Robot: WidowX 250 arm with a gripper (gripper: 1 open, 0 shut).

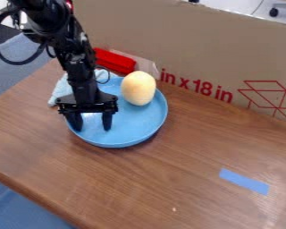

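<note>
My gripper (90,120) is down in the blue plate (139,127), over its near-left part, fingertips at the plate's surface; whether anything is between them I cannot tell. A pale yellow round object (138,88) sits on the back right of the plate. A white cloth-like thing (62,88) lies behind my gripper at the plate's left, partly hidden by the arm.
A red object (117,61) lies at the back, by a large cardboard sheet (217,67) printed with red lettering. A strip of blue tape (245,181) is on the wooden table (133,188). The table's right and front are clear.
</note>
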